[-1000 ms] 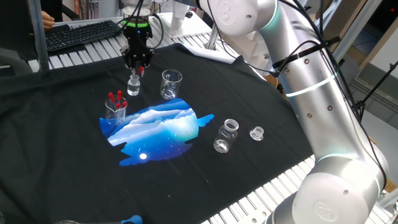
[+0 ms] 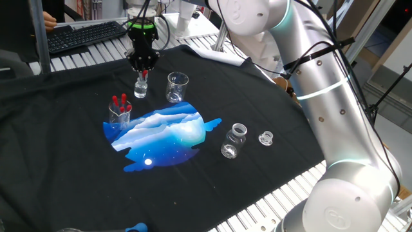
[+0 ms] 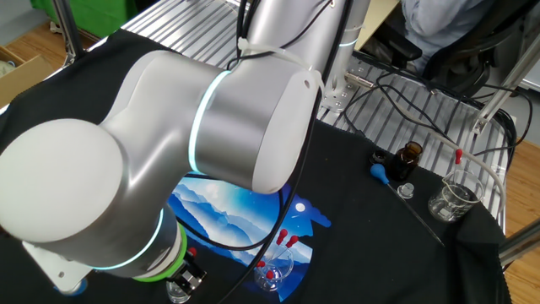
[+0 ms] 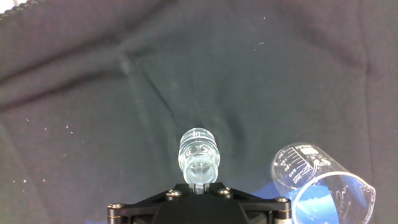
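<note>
In exterior view 1 my gripper (image 2: pixel 143 69) points down at the far side of the black cloth, above a small clear glass bottle (image 2: pixel 140 88). Something red, seemingly a dropper's bulb (image 2: pixel 145 74), shows at its fingertips, just over the bottle's mouth. The wrist view has the fingers close together around a narrow pale piece, with the bottle (image 4: pixel 199 149) directly beyond them. How deep the dropper's tube reaches into the bottle is hidden. In exterior view 2 a red spot (image 3: pixel 192 252) shows beside my gripper (image 3: pixel 190 277).
A beaker of red-topped droppers (image 2: pixel 120 113) stands near the bottle, with an empty beaker (image 2: pixel 177 87) to its right. An open jar (image 2: pixel 234 140) and a glass stopper (image 2: pixel 266 138) are nearer the arm's base. A blue-bulbed dropper and more glassware lie at the front left.
Over the last second my gripper and the small bottle have shifted slightly to the right in exterior view 1. The other glassware has stayed in place.
</note>
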